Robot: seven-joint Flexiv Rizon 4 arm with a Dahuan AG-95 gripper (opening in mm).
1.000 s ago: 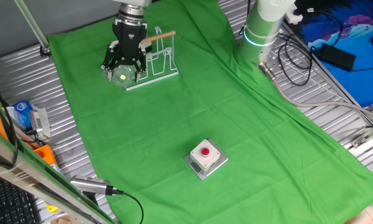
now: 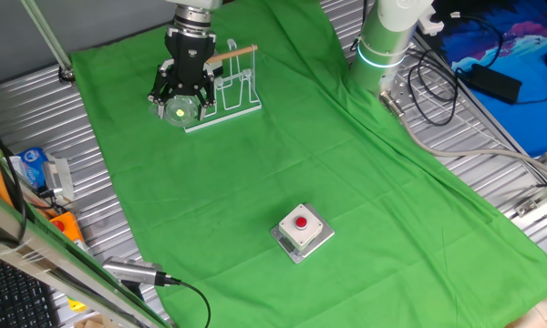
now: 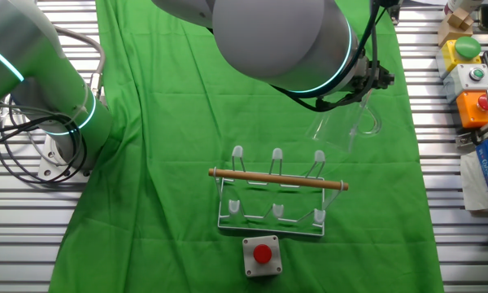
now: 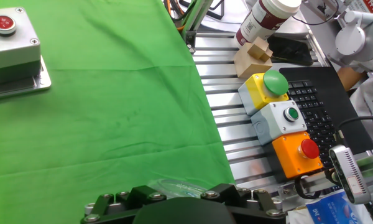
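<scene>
A clear glass cup [image 2: 180,112] is between the fingers of my black gripper [image 2: 182,98], which is shut on it at the back left of the green cloth. In exterior view 2 the cup [image 3: 335,129] shows just below the arm, its handle to the right; the arm hides the fingers there. Only a sliver of clear glass [image 4: 177,186] appears between the fingers at the bottom of the wrist view. Beside the gripper stands a white wire cup rack [image 3: 272,232] with a wooden bar [image 3: 278,178] on top; no cup hangs on it.
A grey box with a red button [image 2: 301,228] sits on the cloth, away from the gripper. Off the cloth's edge stand yellow, white and orange button boxes [image 4: 292,155] by a keyboard [image 4: 320,112]. The middle of the cloth [image 2: 228,182] is bare.
</scene>
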